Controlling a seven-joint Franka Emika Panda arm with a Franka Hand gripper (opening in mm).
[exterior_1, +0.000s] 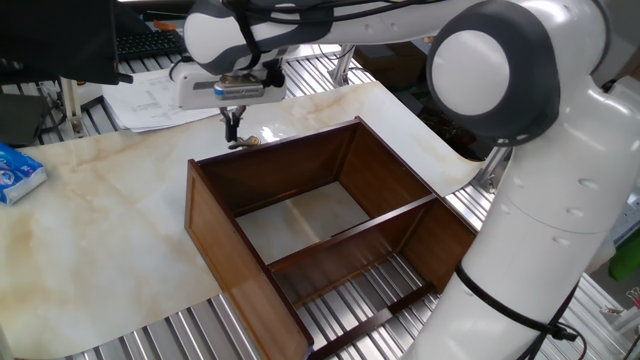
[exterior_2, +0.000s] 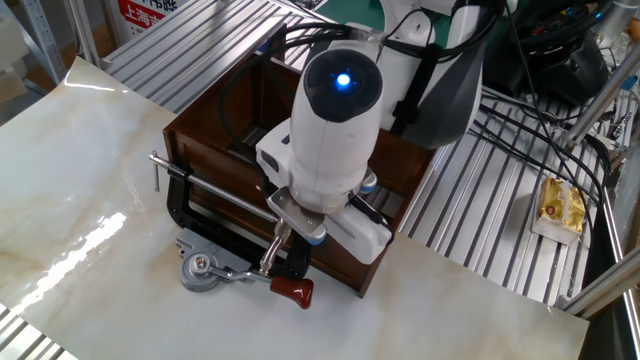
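Note:
In exterior view 2, a black C-shaped clamp (exterior_2: 186, 213) with a long metal screw stands against one side of the brown wooden box (exterior_2: 216, 168). A round silver hub (exterior_2: 199, 268) sits below it, with a metal crank ending in a red-brown handle (exterior_2: 293, 291). My gripper (exterior_2: 268, 258) points down beside the crank, its fingertips close to the metal arm. From exterior view 1, the gripper (exterior_1: 234, 143) hangs just beyond the box's far wall, near a small brownish-gold piece (exterior_1: 246, 142). Its fingers look close together; whether they grip anything is unclear.
The box (exterior_1: 240, 270) is open-topped and divided, overlapping the marbled sheet (exterior_1: 90, 240) and slatted table. A blue packet (exterior_1: 18, 174) lies at the left; papers (exterior_1: 150, 100) lie behind. Bare sheet extends left of the box in exterior view 1.

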